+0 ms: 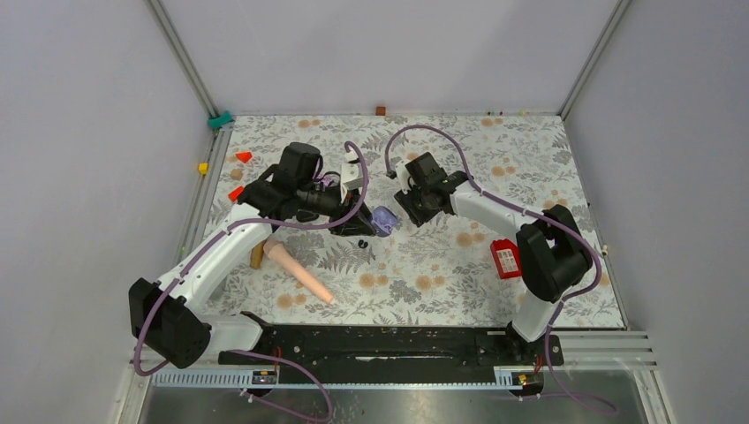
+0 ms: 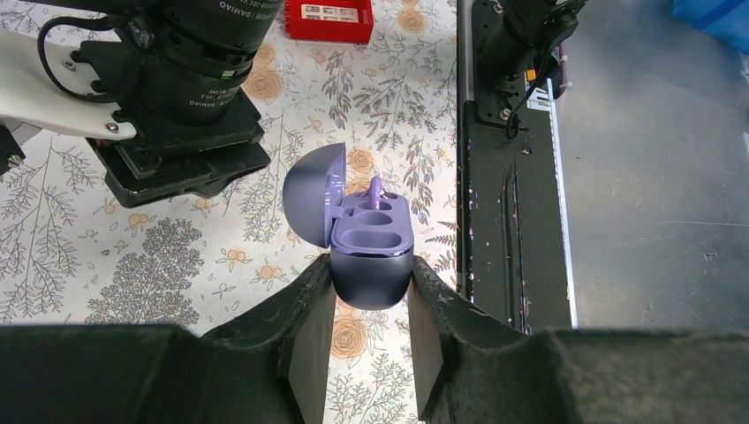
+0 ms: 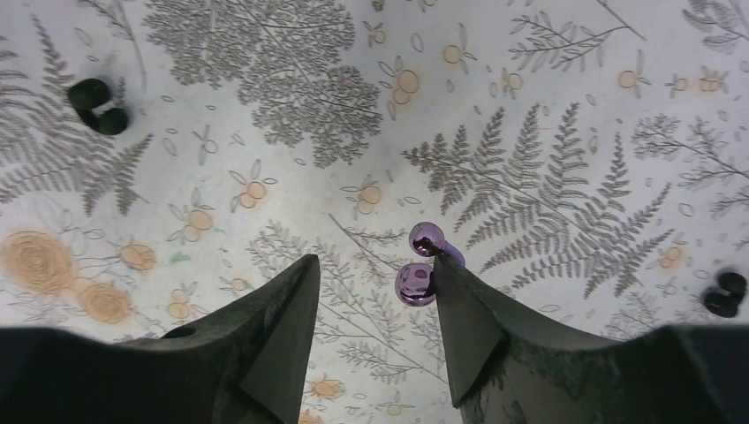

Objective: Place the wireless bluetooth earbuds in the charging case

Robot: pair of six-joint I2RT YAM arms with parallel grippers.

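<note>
A purple charging case [image 2: 371, 252] with its lid open is held upright over the table by my left gripper, shut on its lower body. An upright purple piece, likely an earbud [image 2: 376, 191], stands by the lid inside; the case's large hollow in front is empty. My right gripper is part open above the cloth. Beside and partly behind its right finger [image 3: 472, 309] shows a purple earbud shape [image 3: 415, 284] with two rounded ends; whether it is one piece or two, I cannot tell. Nothing is clearly clamped. In the top view the case [image 1: 384, 221] is left of the right gripper [image 1: 408, 208].
Small black pieces [image 3: 97, 106] lie on the floral cloth. A red box [image 1: 507, 259] stands at the right, and a flesh-coloured cone [image 1: 300, 272] lies at the front left. Both grippers are close together mid-table; the front middle is clear.
</note>
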